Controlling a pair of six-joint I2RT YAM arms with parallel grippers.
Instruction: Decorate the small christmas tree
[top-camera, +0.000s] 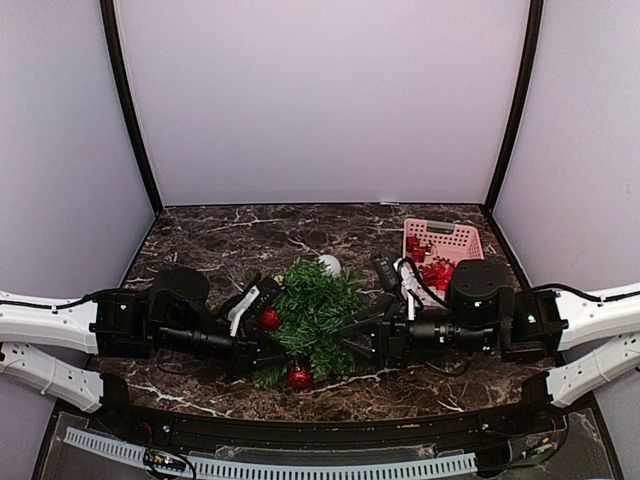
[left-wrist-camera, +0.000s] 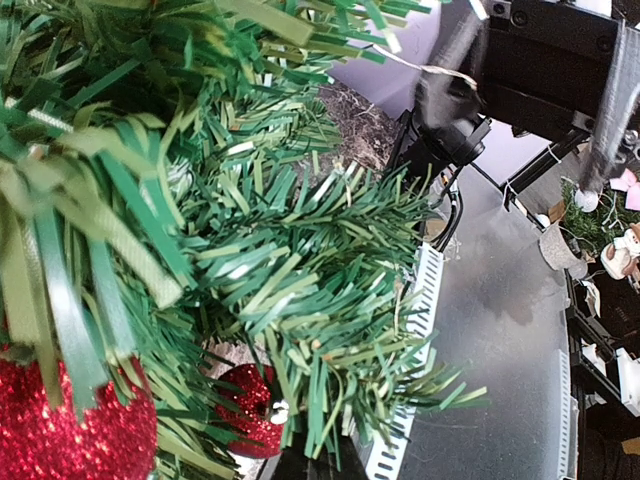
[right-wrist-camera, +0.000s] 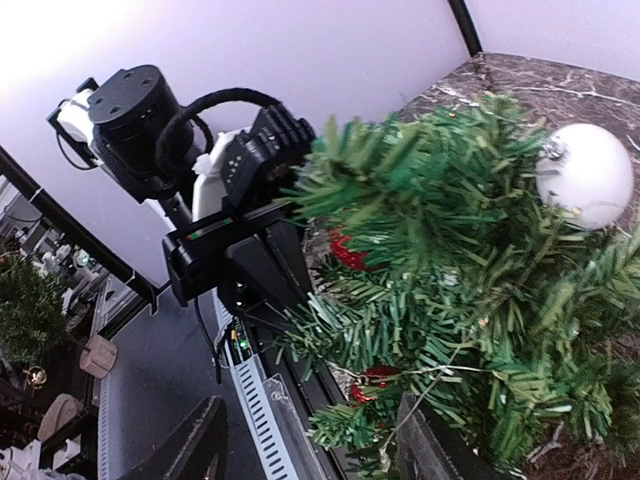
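The small green tree (top-camera: 315, 300) stands at the front centre, holding red baubles (top-camera: 300, 375) and a white bauble (right-wrist-camera: 585, 175). My left gripper (top-camera: 265, 355) is at its left side, among the lower branches; its fingertips are hidden behind foliage in the left wrist view, where red glitter baubles (left-wrist-camera: 75, 430) show close by. My right gripper (top-camera: 360, 340) is at the tree's right side, open, its fingers at the bottom of the right wrist view with branches and a thin wire before them.
A pink basket (top-camera: 460, 240) with red ornaments stands at the back right. The marble table (top-camera: 210, 240) is clear at the back left. Side walls enclose the table.
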